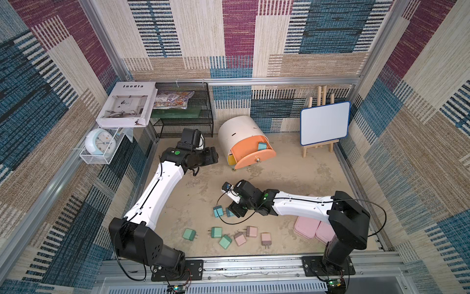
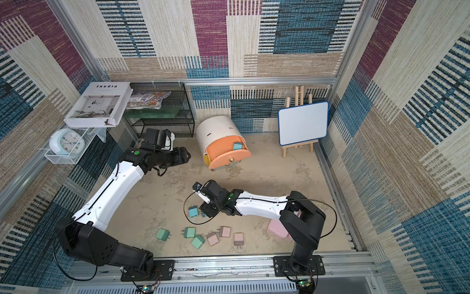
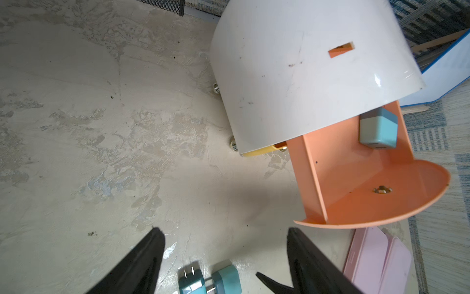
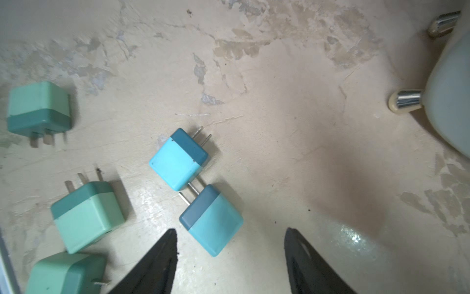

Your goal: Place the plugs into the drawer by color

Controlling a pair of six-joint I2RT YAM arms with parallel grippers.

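The round cabinet [image 1: 237, 127] has its orange drawer [image 3: 342, 186] pulled out, with a blue plug [image 3: 377, 128] inside. My right gripper is open above two blue plugs [image 4: 178, 156] on the floor, the nearer one [image 4: 211, 223] between its fingertips in the image. Green plugs [image 4: 88, 215] lie to the left, pink plugs [image 1: 251, 230] along the front. My left gripper is open, left of the cabinet, above the floor with nothing between its fingers.
Pink boxes [image 1: 308, 223] lie at the front right. A wire shelf [image 1: 183, 127] and clock basket [image 1: 98, 156] stand on the left, a whiteboard [image 1: 324, 122] at the back right.
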